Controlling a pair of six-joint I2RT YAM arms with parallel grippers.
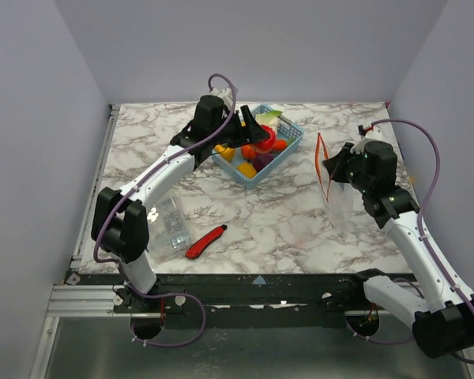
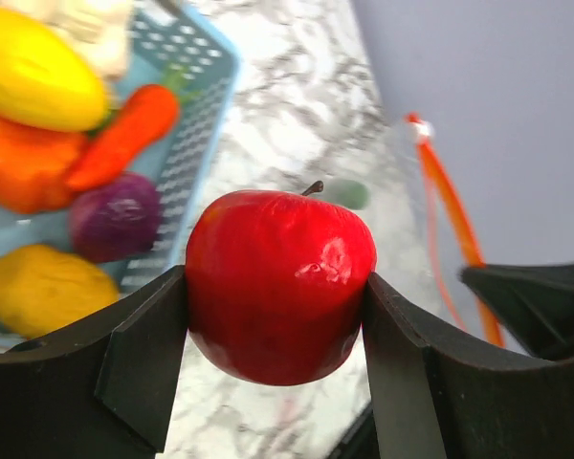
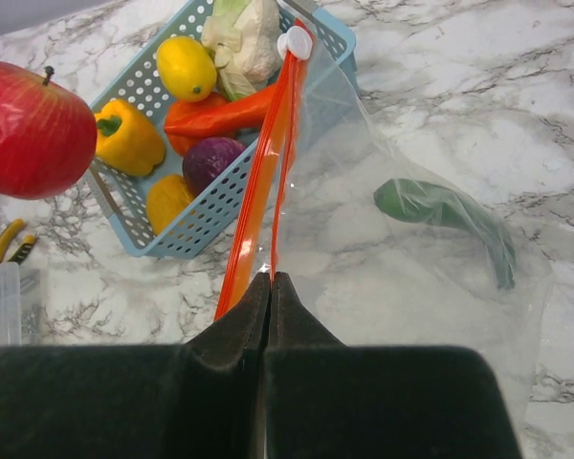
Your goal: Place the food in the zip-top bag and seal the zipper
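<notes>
My left gripper [image 1: 257, 134] holds a large red apple between its fingers, raised at the right side of the blue basket [image 1: 261, 175]; the apple also shows at the left edge of the right wrist view [image 3: 33, 134]. My right gripper is shut at the orange zipper edge [image 3: 244, 225] of the clear zip top bag [image 3: 411, 306], which hangs with its top open in a narrow slit. A green item [image 3: 421, 206] shows through the bag.
The basket holds a lemon [image 3: 187, 67], peppers, a purple onion [image 3: 210, 163] and cauliflower [image 3: 249, 48]. A red-handled tool [image 1: 205, 242] and clear containers [image 1: 168, 225] lie at front left. The table's middle is clear.
</notes>
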